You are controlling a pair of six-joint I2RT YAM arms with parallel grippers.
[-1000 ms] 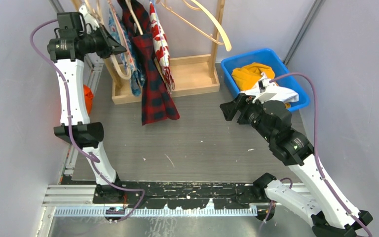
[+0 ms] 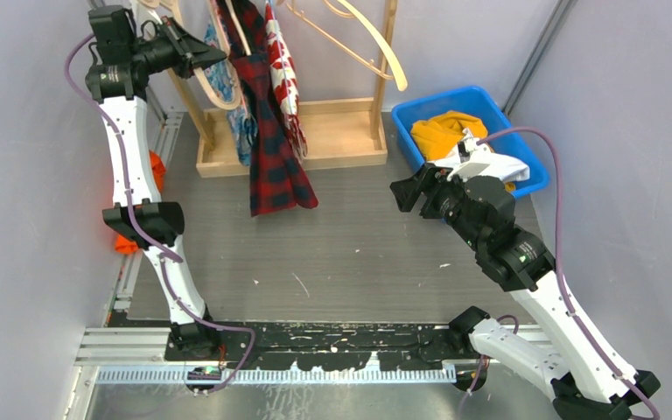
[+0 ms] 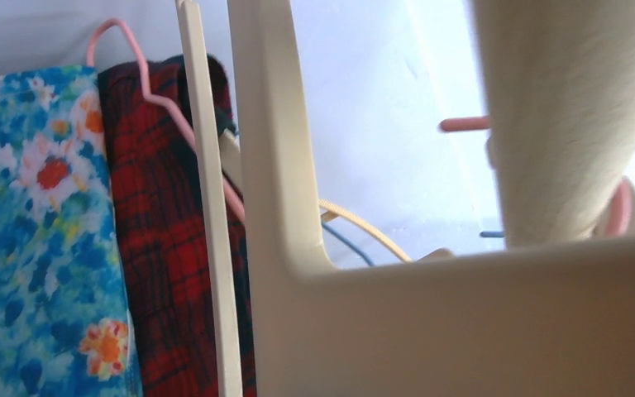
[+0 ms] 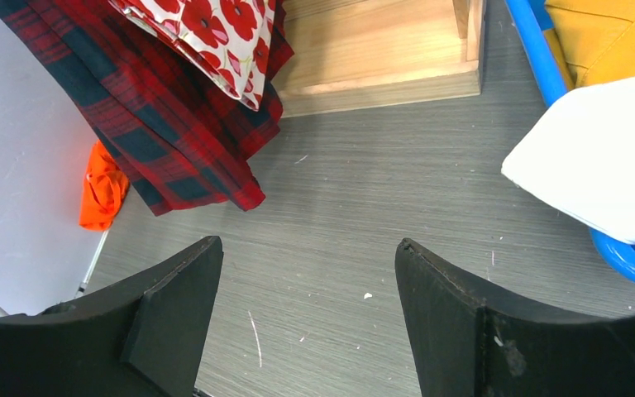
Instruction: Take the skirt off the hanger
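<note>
The red-and-navy plaid skirt [image 2: 276, 153] hangs on a pale hanger on the wooden rack, between a blue floral garment [image 3: 37, 231] and a red-flowered white one [image 4: 215, 33]. My left gripper [image 2: 216, 54] is at the rack's upper left, shut on a pale wooden hanger [image 2: 227, 96], which fills much of the left wrist view and hides the fingertips. My right gripper stands open over the floor beside the blue bin, empty, pointing toward the skirt's hem.
The wooden rack base [image 2: 341, 149] stands at the back. A blue bin [image 4: 537, 37] with yellow and white cloth is at the right, orange cloth [image 4: 101, 190] by the left wall. The middle floor is clear.
My left gripper has moved up toward the back of the rack, shifting the hanger; the hanging garments moved slightly with it. The right arm looks still.
</note>
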